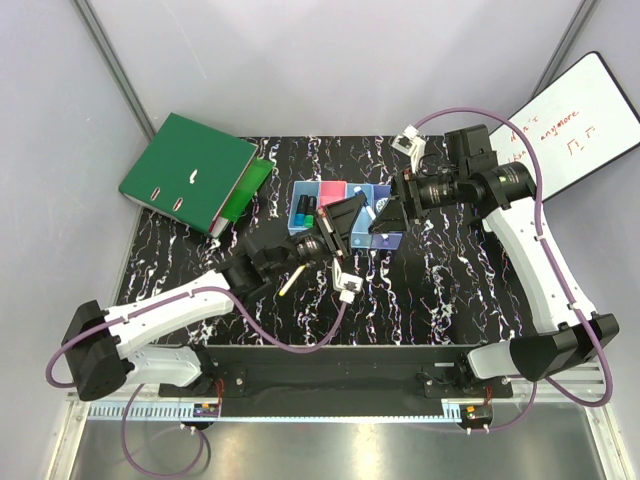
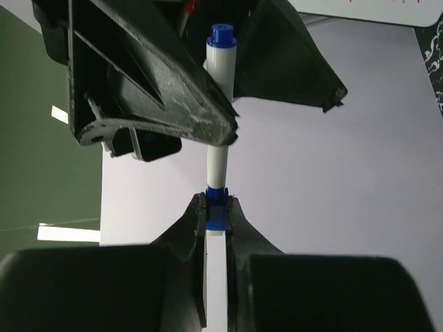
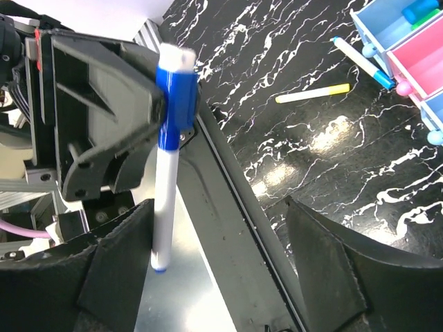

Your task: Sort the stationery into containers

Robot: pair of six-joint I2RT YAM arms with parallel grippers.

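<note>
A white marker with blue ends [image 2: 217, 166] is pinched near its blue cap by my left gripper, which is shut on it. My right gripper is open around the marker's free part: in the right wrist view the white barrel [image 3: 164, 194] passes between its fingers, close to the left one. From the left wrist view, one right finger [image 2: 201, 117] crosses in front of the barrel and the other lies behind. Both grippers meet over the divided container [image 1: 361, 240], whose blue, pink and purple compartments are partly hidden by the arms.
A yellow pen [image 3: 313, 93] and a white pen with blue ends [image 3: 363, 62] lie on the dark marbled table. Dark and green items sit in the left blue compartment [image 1: 297, 190]. A green binder [image 1: 190, 170] stands left, a whiteboard [image 1: 570, 130] right.
</note>
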